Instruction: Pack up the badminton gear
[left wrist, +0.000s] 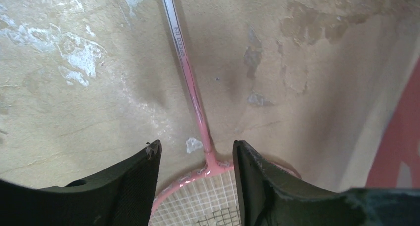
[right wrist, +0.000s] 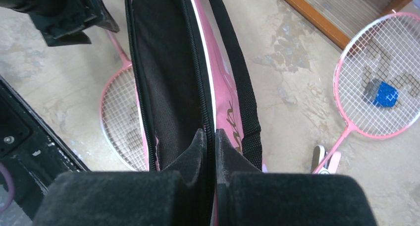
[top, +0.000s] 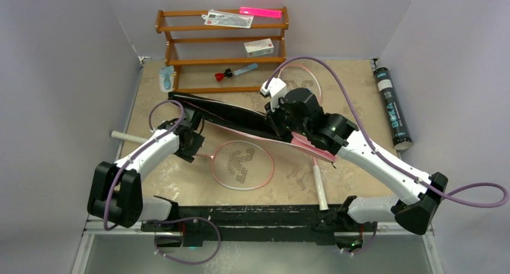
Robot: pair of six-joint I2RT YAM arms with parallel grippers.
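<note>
A long black-and-pink racket bag (top: 234, 118) lies open in mid-air across the middle, with my right gripper shut on its zipper edge. My left gripper is open, above the pink shaft (left wrist: 193, 87) of the front racket, where it meets the head (top: 242, 164). A second pink racket (right wrist: 376, 72) lies at the back right, with a blue object and small shoe-like pieces by it in the right wrist view. A black shuttle tube (top: 391, 106) lies at the right edge.
A wooden rack (top: 222, 60) with packages and small items stands at the back. A bag of blue items (top: 166, 79) sits left of it. Walls close the sides; bare table shows at the front left.
</note>
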